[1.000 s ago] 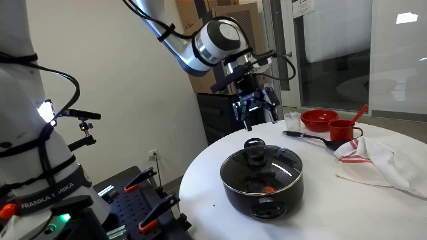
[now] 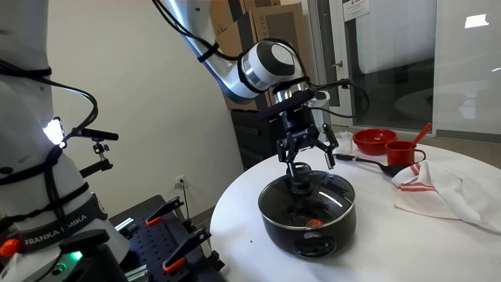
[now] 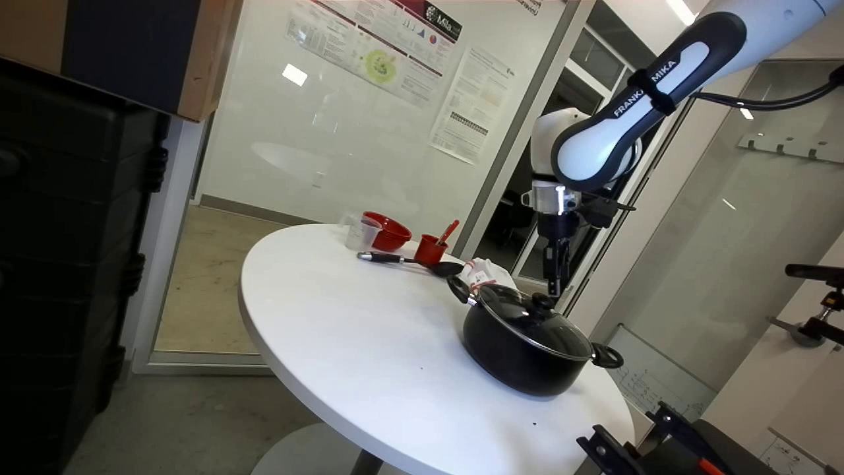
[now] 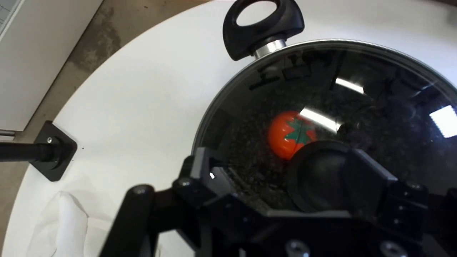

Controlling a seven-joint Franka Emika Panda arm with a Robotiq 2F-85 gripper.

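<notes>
A black pot [image 2: 282, 237] stands on the white round table, covered by a glass lid [image 2: 277, 197] with a metal rim. Through the glass shows a red tomato with green leaves [image 4: 285, 136]. The lid's round black knob [image 3: 542, 301] rises from its middle. Above the lid hangs my gripper [image 2: 312, 170], pointing down with its fingers open. In the wrist view, the dark knob [image 4: 319, 173] appears between the spread fingers, nearer the right one. Nothing is held. Whether a fingertip touches the lid is hard to tell.
Behind the pot lie a black ladle [image 2: 364, 159], a red bowl [image 2: 374, 138], a red mug [image 2: 400, 154] and a clear cup [image 2: 344, 142]. A white towel with red stripes [image 2: 441, 190] rests on the right. The table's front left is clear.
The gripper has come down and slightly right in exterior view 1, from behind the pot to just over the lid. It stays open. Pot and lid have not moved.
</notes>
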